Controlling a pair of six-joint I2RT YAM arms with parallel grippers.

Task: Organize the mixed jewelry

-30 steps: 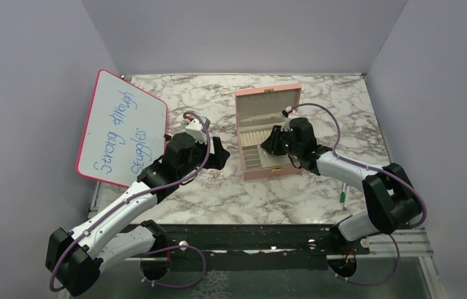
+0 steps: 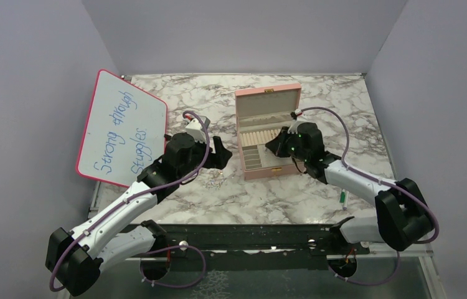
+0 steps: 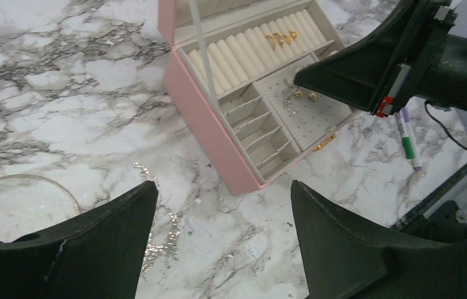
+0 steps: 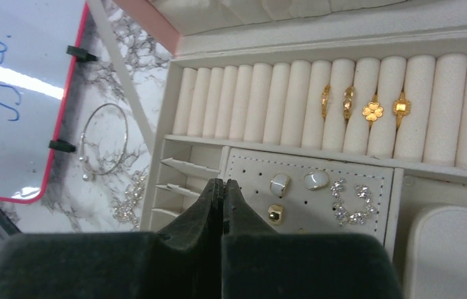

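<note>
The pink jewelry box (image 3: 207,143) stands open. Gold rings (image 4: 372,111) sit in the cream rolls; white earrings (image 4: 316,180), gold studs (image 4: 274,214) and a sparkly piece (image 4: 352,202) lie on the dotted pad. My right gripper is shut over the box; whether anything is between its tips cannot be seen. My left gripper is open above the marble left of the box, over silver chains (image 3: 170,240), with a thin bangle (image 4: 103,140) nearby.
A whiteboard (image 2: 121,128) lies at the left. Markers (image 3: 409,143) lie right of the box. The marble table (image 2: 256,205) is clear in front of the box.
My right gripper has moved slightly right and toward the front, and its fingers have closed. The left arm is almost unchanged.
</note>
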